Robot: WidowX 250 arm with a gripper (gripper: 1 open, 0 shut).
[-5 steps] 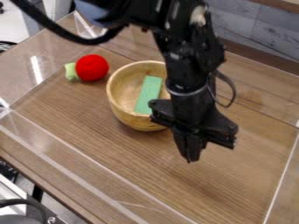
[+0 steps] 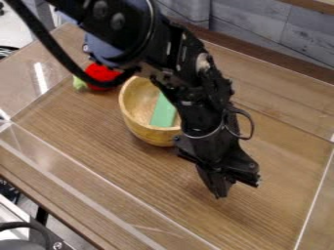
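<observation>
My black gripper (image 2: 220, 178) is low over the right-centre of the wooden table, shut, with nothing visible between its fingers. Behind it to the left, a tan bowl (image 2: 136, 98) holds a green block (image 2: 164, 111); the arm covers part of both. A red round object (image 2: 102, 75) with a green piece beside it lies at the upper left, partly hidden by the arm.
The front and left of the table (image 2: 117, 186) are otherwise clear, as is the right side. A wooden ledge runs along the back right. A black cable shows at the lower left corner.
The gripper has moved down and slightly toward the front, and the arm's upper part has swung left, now covering part of the red object and the bowl.
</observation>
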